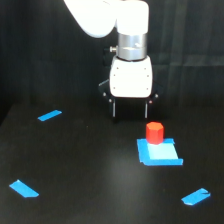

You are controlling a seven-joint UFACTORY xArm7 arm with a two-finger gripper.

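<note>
A small red block (154, 133) stands on a pale blue square (160, 152) edged with darker blue tape, right of centre in the camera view. Above and to its left, my gripper (130, 110) points downward from the white arm. Its dark fingers stand wide apart against the black background, and nothing shows between them. The gripper does not touch the block.
Strips of blue tape lie on the black table: one far left (50, 115), one near left (23, 188) and one near right (196, 197). The rest of the table looks clear.
</note>
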